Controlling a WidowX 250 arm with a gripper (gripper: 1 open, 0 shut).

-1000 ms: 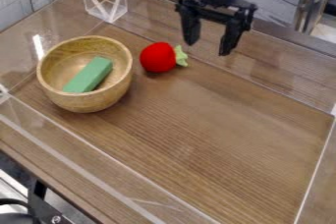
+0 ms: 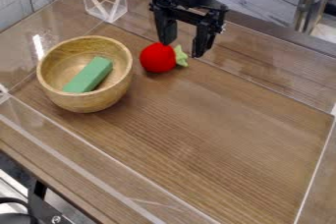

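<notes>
My black gripper (image 2: 186,31) hangs at the top centre, its fingers apart and pointing down, just above and behind a red round object (image 2: 157,59) with a green leafy top, like a toy strawberry or tomato. Nothing shows between the fingers. At the left, a wooden bowl (image 2: 54,94) holds a green oblong block (image 2: 86,77).
A clear wire or plastic stand (image 2: 105,7) stands at the upper left. The wooden table (image 2: 223,149) is bare on the right and in the front. Black cabling shows at the bottom left edge.
The gripper has moved left, toward the red object. The bowl, the block and the red object lie where they were.
</notes>
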